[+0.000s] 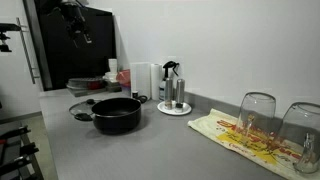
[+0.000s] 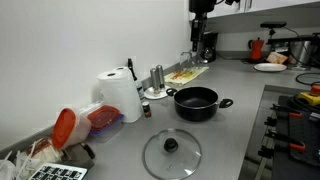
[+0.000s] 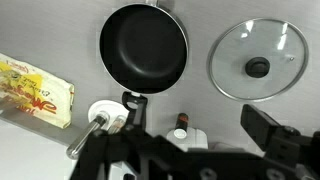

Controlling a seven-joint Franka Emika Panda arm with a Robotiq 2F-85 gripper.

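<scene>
A black two-handled pan stands on the grey counter, empty inside in the wrist view. Beside it lies a glass lid with a dark knob, flat on the counter and apart from the pan. High above the counter hangs my gripper, well clear of both. Its fingers are spread wide, with nothing held between them. From the side, the gripper appears over the area behind the pan.
Two upturned glasses rest on a patterned cloth. Two grinders stand on a white plate near the wall. A paper towel roll and red containers line the wall. The front counter is clear.
</scene>
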